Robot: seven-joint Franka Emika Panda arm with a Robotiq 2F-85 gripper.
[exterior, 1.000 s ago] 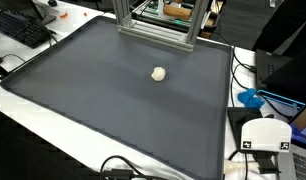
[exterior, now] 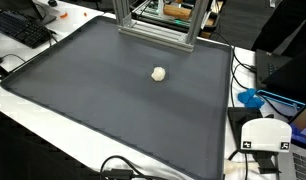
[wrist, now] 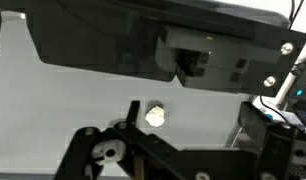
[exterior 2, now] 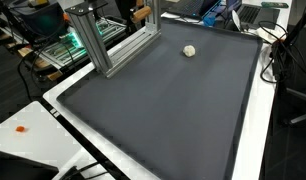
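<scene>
A small round off-white object (exterior: 158,74) lies alone on the dark grey mat (exterior: 113,115). Exterior view 2 shows the same pale object (exterior 2: 189,50) toward the far end of the mat. Seen from above in the wrist view, the pale object (wrist: 155,117) appears between the dark fingers of my gripper, which stands open. I see nothing held there; the object looks small and far below the fingertips. Neither exterior view shows the gripper.
A metal frame (exterior 2: 120,52) stands at the mat's edge. A keyboard (exterior: 21,28) lies beyond the left corner. Blue material (exterior: 250,98) and cables are beside the right edge. Most of the mat is bare. A large black bar (wrist: 103,40) crosses the upper wrist view.
</scene>
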